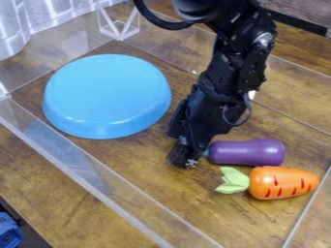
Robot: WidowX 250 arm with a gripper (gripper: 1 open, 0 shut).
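Note:
The black robot arm reaches down from the top centre to its gripper (189, 151), which is low over the wooden board, just left of a purple toy eggplant (249, 152). Its fingers are dark and bunched, and I cannot tell whether they are open or shut. An orange toy carrot (280, 183) with a pale green top lies below the eggplant. A blue round object (106, 95), like an upturned bowl or plate, lies to the left of the gripper.
Clear plastic walls run along the left side. A blue item (7, 232) is at the bottom-left edge. Bare board (130, 174) lies below the blue round object and at the upper right.

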